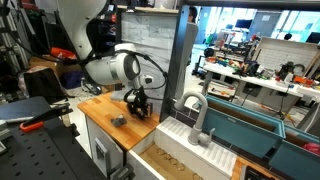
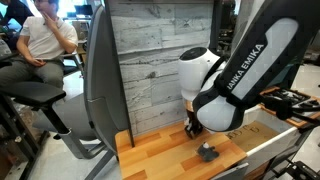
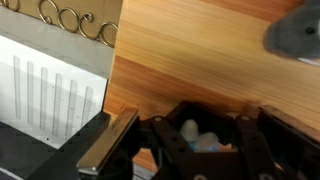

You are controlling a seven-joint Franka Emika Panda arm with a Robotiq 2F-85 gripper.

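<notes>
Low over the wooden counter (image 1: pixel 94 106), near its back wall, is my gripper (image 1: pixel 139 109); it also shows in the second exterior view (image 2: pixel 193 132). In the wrist view a small dark thing with white and pale-blue spots (image 3: pixel 190 130) sits at the fingers, which are shut on it. Most of it is hidden by the fingers and shadow, and what it is cannot be made out. A grey lump-like object (image 2: pixel 207 152) rests apart from the gripper on the wood, toward the counter's front edge.
Beside the counter is a white sink with a ribbed drainer (image 3: pixel 45 95) and a grey faucet (image 1: pixel 193 104). An open drawer (image 1: pixel 173 161) stands out below the counter front. Bare wood lies to the gripper's left. A person (image 2: pixel 48 40) sits in the background.
</notes>
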